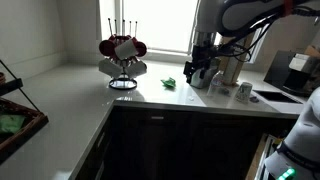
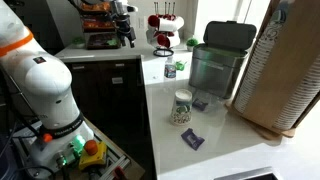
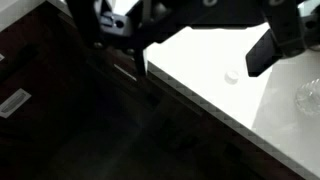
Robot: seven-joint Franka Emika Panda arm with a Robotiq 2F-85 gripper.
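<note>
My gripper is open and empty, its two dark fingers set wide apart over the front edge of the white counter [image 3: 205,60]. Exterior view 1 has the gripper [image 1: 196,76] hanging above the counter, right of a green item [image 1: 168,83]. A small pale round thing [image 3: 232,76] lies on the counter, seen between the fingers; what it is cannot be made out. Clear glassware [image 3: 309,97] shows at the right edge of the wrist view. In exterior view 2 the gripper [image 2: 128,41] is at the far end, left of the mug rack.
A rack of red and white mugs [image 1: 123,48] stands at the back. A patterned cup [image 2: 182,106], a dark packet [image 2: 192,140], a grey lidded bin [image 2: 212,72] and a tall stack of paper cups in a wooden holder occupy the other counter. The counter's left stretch [image 1: 75,90] has a dark wooden rack on it.
</note>
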